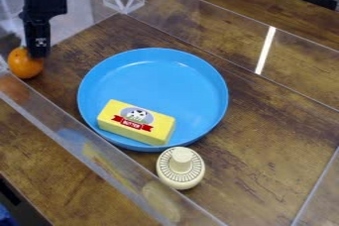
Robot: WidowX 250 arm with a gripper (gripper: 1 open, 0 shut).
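Observation:
At the left edge, the black gripper (38, 44) hangs just above and behind an orange fruit (24, 63), partly overlapping it in this view; whether they touch is unclear, and its fingertips are small and dark. A blue plate (185, 76) fills the middle, holding a yellow butter box (134, 120) on its front part.
A cream knob-topped object (181, 170) stands in front of the plate. A clear barrier (119, 166) runs diagonally along the front left. The wooden surface (265, 131) to the right is clear.

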